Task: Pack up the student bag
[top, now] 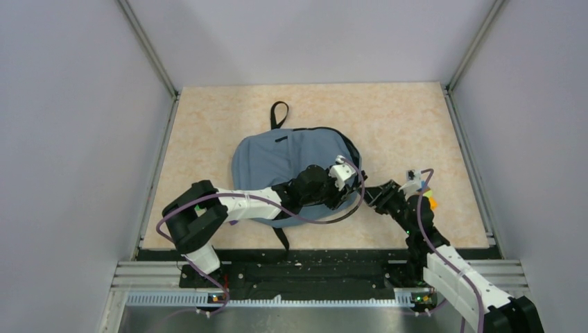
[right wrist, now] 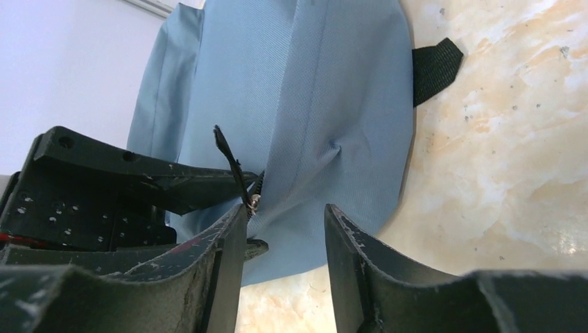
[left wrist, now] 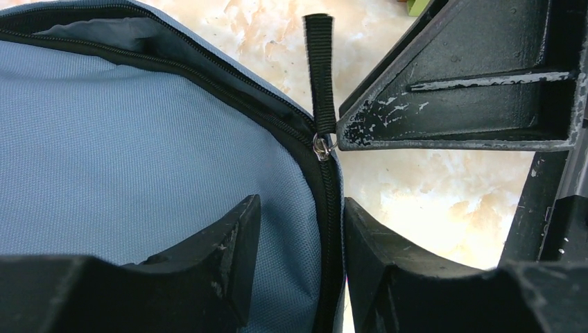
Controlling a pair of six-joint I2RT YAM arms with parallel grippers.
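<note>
The blue-grey bag [top: 267, 156] lies on the table, its dark zipper [left wrist: 277, 125] gaping along the far right edge. A black zipper pull [left wrist: 320, 69] stands up from its metal slider [left wrist: 322, 148]. My left gripper has its fingers apart, one on each side of the zipped bag edge. From the right, my right gripper reaches in, its fingers apart too. One of its fingers [left wrist: 457, 104] touches or nearly touches the slider in the left wrist view. In the right wrist view, the pull [right wrist: 232, 163] rises beside that finger; contact is unclear.
Small colourful items [top: 431, 198] lie right of the bag, partly behind the right arm. A black strap loop [top: 279, 114] extends from the bag's far side. Both grippers are very close together; the table's far right is clear.
</note>
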